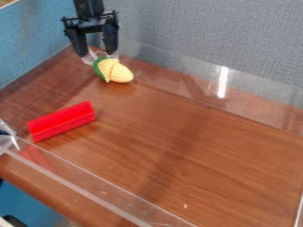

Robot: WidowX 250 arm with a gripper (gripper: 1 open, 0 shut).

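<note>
A yellow corn cob (115,71) with a green husk end lies on the wooden table near the back left corner. Just above it and slightly left is my black gripper (92,50), open, its fingers apart over the husk end. Nothing shows held between them. Further toward the front left lies a red elongated block (60,121).
Clear low walls edge the wooden table (190,151), with blue and grey padded panels behind it. The middle and right of the table are free.
</note>
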